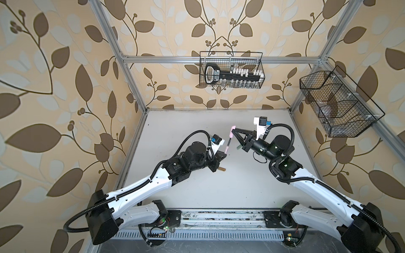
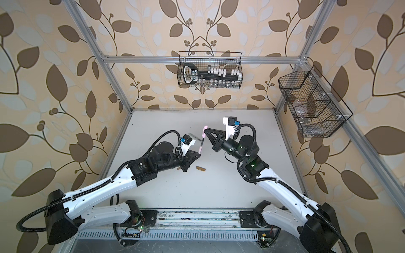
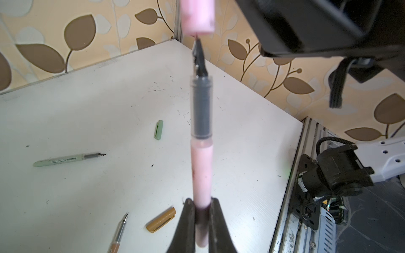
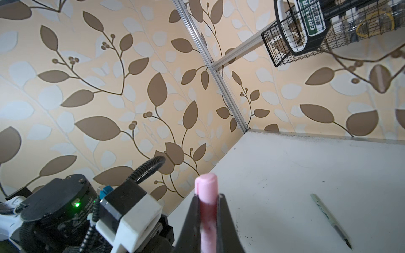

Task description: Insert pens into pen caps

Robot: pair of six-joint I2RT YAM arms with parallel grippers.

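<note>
My left gripper is shut on a pink pen (image 3: 201,168), held upright with its nib upward. My right gripper is shut on a pink cap (image 4: 207,185). In the left wrist view the cap's open end (image 3: 197,21) is just above the nib; whether they touch is unclear. On the table (image 3: 244,160) lie a green pen (image 3: 59,160), a green cap (image 3: 158,129), an orange-brown cap (image 3: 160,219) and a brown pen (image 3: 116,242).
A wire basket (image 1: 231,80) with items hangs on the back wall, another (image 1: 337,105) on the right frame. The table's back area is largely clear.
</note>
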